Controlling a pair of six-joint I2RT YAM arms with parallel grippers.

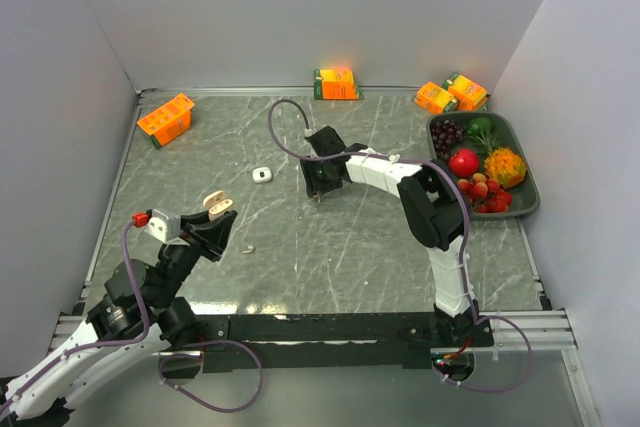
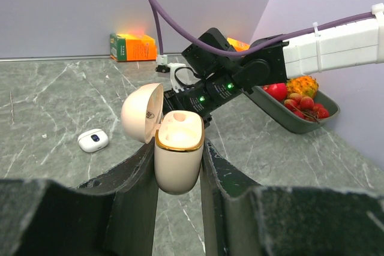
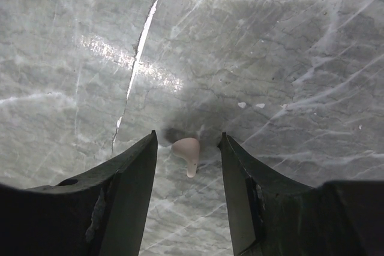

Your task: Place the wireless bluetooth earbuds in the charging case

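Note:
The cream charging case [image 2: 178,160], lid raised [image 2: 139,112], is held upright in my left gripper [image 1: 220,231], shut on it at the lower left of the top view. My right gripper stands open, pointing down over an earbud [image 3: 186,149] on the marble table, which lies between its fingertips in the right wrist view. A second small earbud [image 1: 250,249] lies on the table right of the left gripper. A white case [image 1: 262,175] with a dark spot rests near the middle of the table.
A dark tray of fruit [image 1: 530,197] sits at the right. Orange boxes [image 1: 337,84] stand along the back, and another [image 1: 166,121] at back left. The front middle of the marble is clear.

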